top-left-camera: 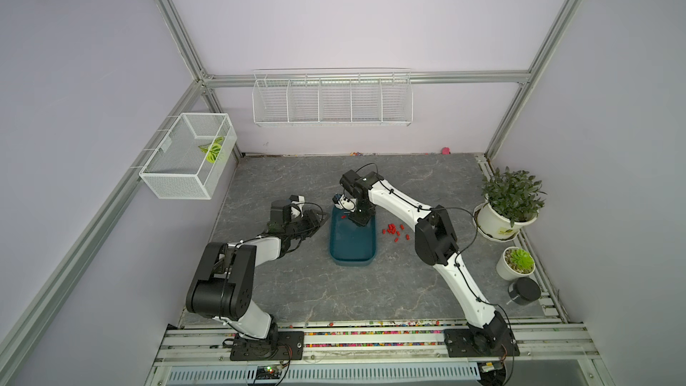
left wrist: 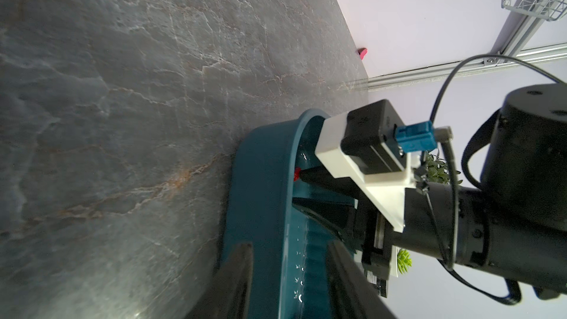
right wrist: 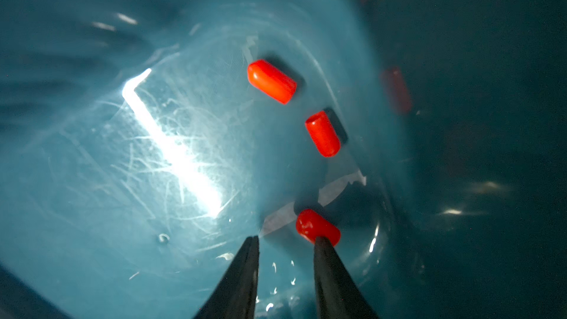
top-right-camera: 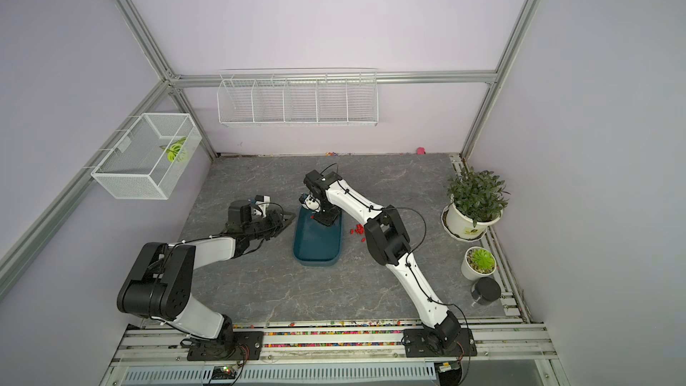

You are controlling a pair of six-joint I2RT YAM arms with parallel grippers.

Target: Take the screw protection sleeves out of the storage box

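Note:
Red sleeves lie on the floor of the teal storage box. The right wrist view shows an upper sleeve, a middle sleeve and a lower sleeve. My right gripper is inside the box, its fingers part open and empty. Its right finger overlaps the lower end of the lower sleeve; whether they touch I cannot tell. At the box's left side, my left gripper is shut on the side wall, one finger outside and the other inside.
Several loose red sleeves lie on the table right of the box. Potted plants and a dark mug stand along the right edge. The table in front of the box is clear.

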